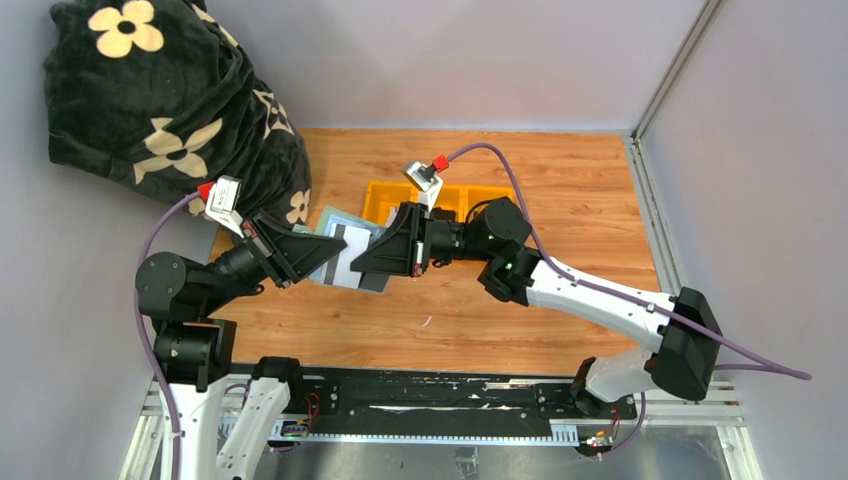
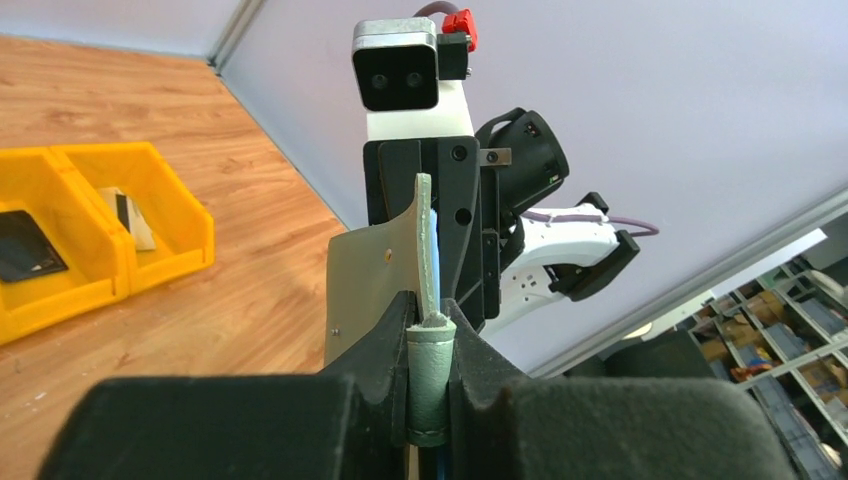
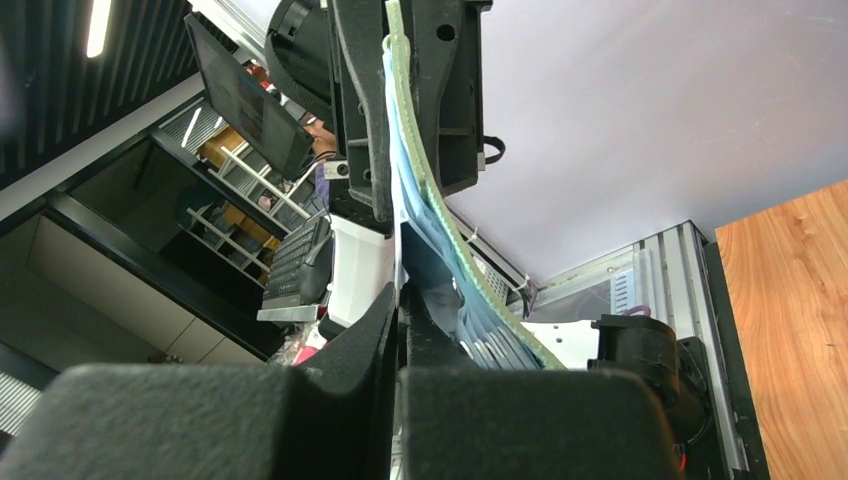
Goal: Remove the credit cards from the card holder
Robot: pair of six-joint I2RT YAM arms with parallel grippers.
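Observation:
The card holder (image 1: 345, 217), pale green outside with clear bluish pockets, hangs above the table between the two arms. My left gripper (image 1: 343, 243) is shut on its left side; in the left wrist view the green spine (image 2: 430, 380) is pinched between the fingers. A white card with a grey stripe (image 1: 347, 262) lies over the holder's open inside. My right gripper (image 1: 354, 266) is shut on the card's right edge. Seen edge-on in the right wrist view, the card (image 3: 399, 235) runs down into the closed fingers, beside the stack of pockets (image 3: 485, 325).
Behind the arms stands a yellow divided bin (image 1: 383, 197). One compartment holds a black card (image 2: 25, 245), another a pale card (image 2: 130, 215). A dark flowered cushion (image 1: 180, 110) fills the back left. The front table (image 1: 450, 330) is bare.

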